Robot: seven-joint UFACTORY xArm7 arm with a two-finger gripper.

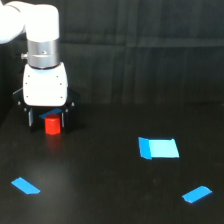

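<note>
A small red block [53,124] stands on the dark table at the left. Directly over it, the white arm reaches down with my gripper [50,117] at its end. The dark fingers [30,117] appear spread to either side of the block, with a gap on the left. Their tips are hard to make out against the dark background.
A light blue square [163,148] with a darker blue strip along its left edge lies right of centre. Blue tape pieces mark the table at front left [26,186] and front right [197,194]. The middle is clear.
</note>
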